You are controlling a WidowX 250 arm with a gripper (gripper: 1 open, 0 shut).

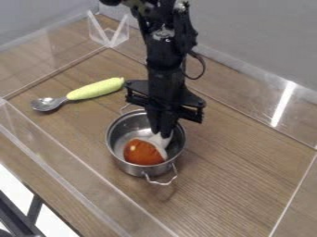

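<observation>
A steel pot [125, 163] with two wire handles stands on the wooden table, holding an orange-red round object [143, 152] and a white item [158, 143] beside it. My black gripper [161, 128] reaches down over the pot's back rim, its tips at the white item; whether its fingers are closed on it is hidden. A steel spoon [47, 104] with a pale yellow-green handle lies to the left behind the pot.
A clear plastic piece [109, 32] stands at the back left. Clear walls edge the table at the back and front left. The table [236, 168] to the right of the pot is bare.
</observation>
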